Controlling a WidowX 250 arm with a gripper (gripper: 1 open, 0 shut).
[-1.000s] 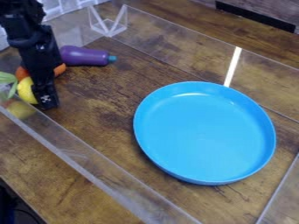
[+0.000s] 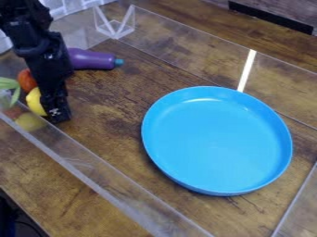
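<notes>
The black gripper reaches down from the upper left onto a yellow object, partly hidden behind its fingers. Whether the fingers close on it cannot be seen clearly. An orange-red vegetable lies just behind it, and a pale green vegetable sits at the far left. A purple eggplant lies behind the gripper.
A large blue plate fills the right of the wooden table. Clear plastic walls border the area at left, back and right. The table between gripper and plate is clear.
The gripper has shifted slightly, and the yellow object shows a little differently between its fingers. The plate and eggplant have not moved.
</notes>
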